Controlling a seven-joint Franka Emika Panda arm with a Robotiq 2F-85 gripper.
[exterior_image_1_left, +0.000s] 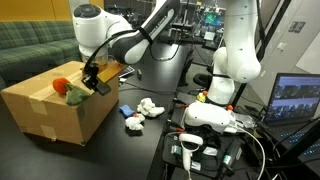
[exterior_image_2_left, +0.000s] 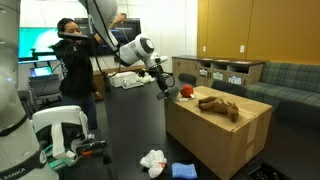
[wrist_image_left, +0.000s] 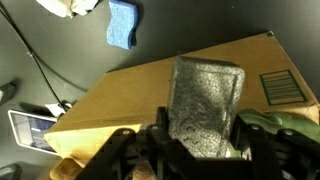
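Note:
My gripper is shut on a grey, rough-textured object (wrist_image_left: 205, 95), which hides part of the cardboard box below it in the wrist view. The box (exterior_image_1_left: 55, 118) stands on the dark table, with my gripper above its near right corner. A green soft toy (exterior_image_1_left: 75, 95) lies at the box's near edge, close beside my gripper, and a red object (exterior_image_1_left: 62, 85) is just behind it. On the box in exterior view 2 lies a brown plush toy (exterior_image_2_left: 220, 108). The fingertips are on either side of the held object.
A blue sponge-like block (wrist_image_left: 122, 23) and a white and red crumpled item (exterior_image_2_left: 153, 162) lie on the table beside the box. More white cloth (exterior_image_1_left: 149, 108) lies farther right. A person (exterior_image_2_left: 80, 65) stands behind the arm, and a laptop is at the far right.

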